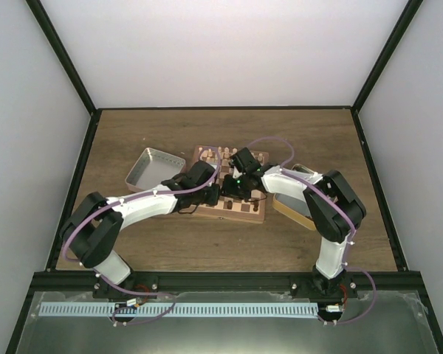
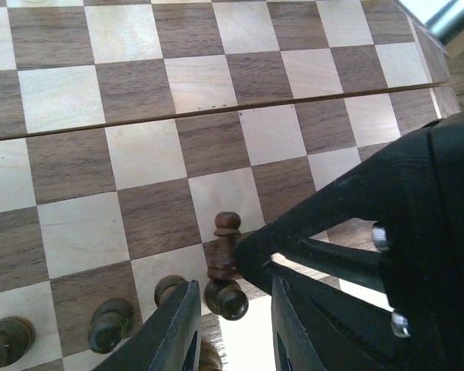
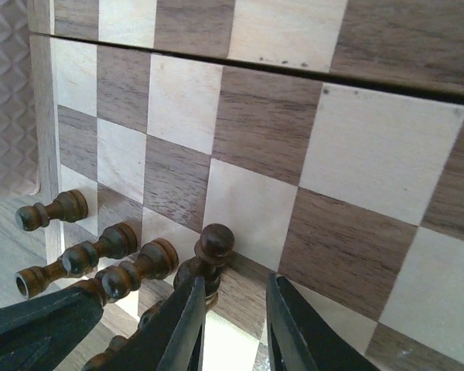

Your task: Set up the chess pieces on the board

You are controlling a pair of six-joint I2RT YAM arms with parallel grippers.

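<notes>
Both grippers hover close together over the near half of the chess board (image 1: pixel 244 208). In the left wrist view my left gripper has its fingers apart around a dark pawn (image 2: pixel 226 300); another dark piece (image 2: pixel 226 239) shows just behind it, beside a black gripper part. Dark pawns (image 2: pixel 108 328) stand nearby. In the right wrist view my right gripper is part open at a dark piece (image 3: pixel 215 246), with several dark pieces (image 3: pixel 143 270) standing at the left. Whether either gripper touches its piece is unclear.
A grey tray (image 1: pixel 144 166) sits left of the board, a yellow-rimmed tray (image 1: pixel 295 220) right of it, partly under the right arm. Light pieces (image 1: pixel 227 153) stand along the board's far side. The back of the table is clear.
</notes>
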